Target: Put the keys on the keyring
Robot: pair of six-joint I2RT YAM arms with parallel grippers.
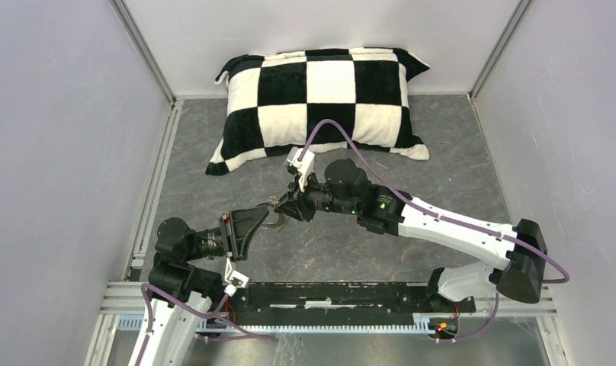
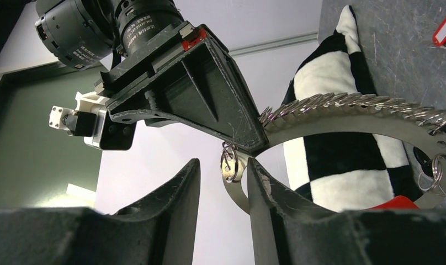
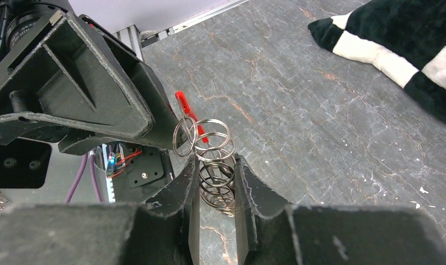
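A large metal keyring strung with many small rings [image 2: 348,106] hangs between the grippers. My right gripper is shut on the bundle of rings, with loose loops above its fingers and a red tag [image 3: 186,105] behind them. My left gripper has its fingers apart, just in front of the curved band's end with a small ring on it, nothing clearly between them. A red key tag [image 2: 445,28] lies on the floor in the left wrist view.
A checkered cushion [image 1: 332,99] lies along the back wall. Walls [image 1: 76,137] bound the sides. The grey floor between the cushion and the front rail is mostly clear.
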